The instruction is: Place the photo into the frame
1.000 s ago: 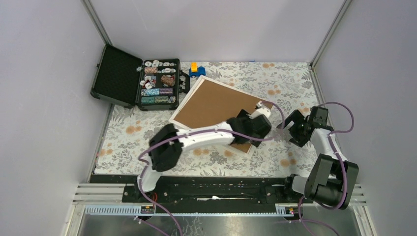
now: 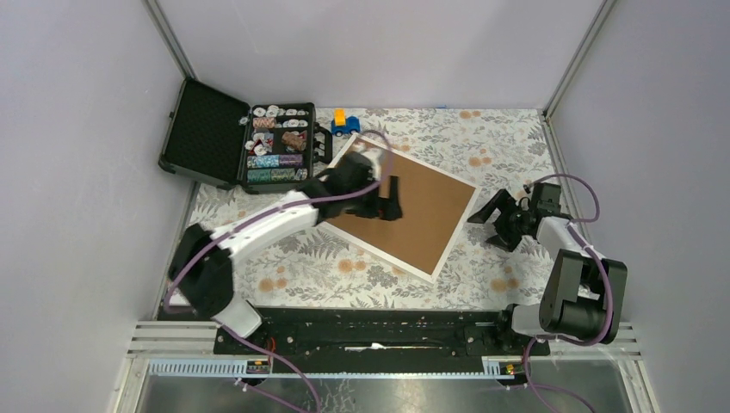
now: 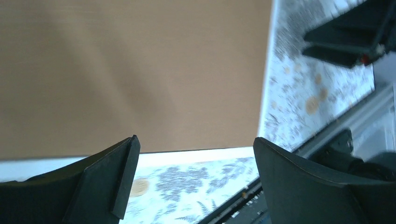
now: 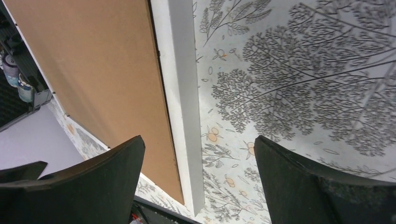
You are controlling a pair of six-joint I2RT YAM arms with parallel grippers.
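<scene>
The brown backing board lies flat within the white frame, its lower and right edges close along the frame's inner sides. No photo shows apart from the board. Over the board hangs my left gripper, open and blurred; in the left wrist view its fingers stand wide apart with nothing between them. Off the frame's right side is my right gripper, also open. In the right wrist view, the frame's side rail runs behind the gap between its spread fingers, and nothing is gripped.
At the back left lies an open black case filled with small items. A blue and yellow toy truck stands beside it, near the frame's far corner. The patterned table is free at the back right and along the front.
My left gripper moved from the frame's right corner leftward over the board. The board, shifted with white showing at its lower right, now lies inside the frame. My right gripper came slightly left.
</scene>
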